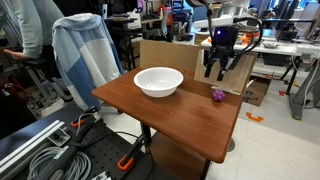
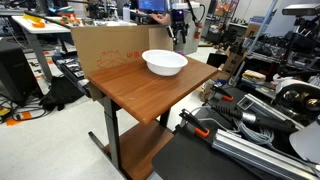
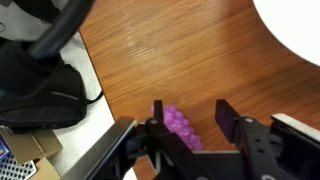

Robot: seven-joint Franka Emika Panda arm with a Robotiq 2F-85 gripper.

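Observation:
A bunch of purple grapes, or something like it point(image 1: 218, 95), lies on the brown table near its right edge. In the wrist view these purple beads point(image 3: 177, 124) show between the fingertips, partly covered by the gripper. My gripper point(image 1: 215, 74) hangs above them, pointing down, open and with nothing held. A white bowl point(image 1: 158, 82) stands on the table to the left of the gripper; its rim cuts into the top right of the wrist view. In exterior view 2 the bowl point(image 2: 165, 64) looks empty, and the grapes cannot be made out.
Cardboard panels point(image 2: 108, 45) stand along the table's far side. The front half of the tabletop point(image 1: 185, 120) is bare. Beyond the table edge, a black bag point(image 3: 45, 95) and a cardboard box point(image 3: 35, 150) lie on the floor.

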